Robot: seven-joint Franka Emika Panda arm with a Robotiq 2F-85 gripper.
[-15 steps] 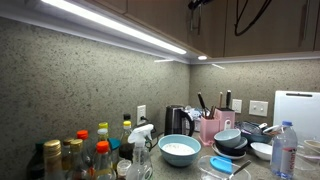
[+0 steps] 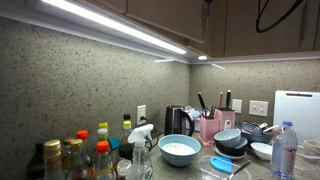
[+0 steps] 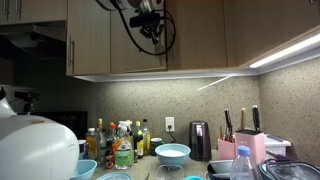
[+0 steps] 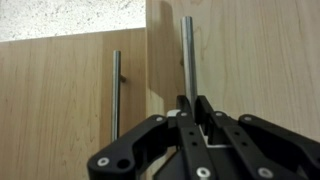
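In the wrist view, a slim metal bar handle runs up a light wooden cabinet door, and its lower end passes between the fingers of my gripper. The fingers are shut on this bar. A second bar handle stands free on the neighbouring door to the left. Exterior view 2 has the gripper high up against the upper cabinets. Only a small dark part of the arm shows at the top of exterior view 1.
Below the cabinets, the counter carries several bottles, a light blue bowl, a kettle, a pink knife holder and a water bottle. A cable loops beside the arm. Air between cabinets and counter is clear.
In exterior view 1, the dark arm part has shifted up and slightly right, towards the top edge of the picture. The things on the counter have not moved.
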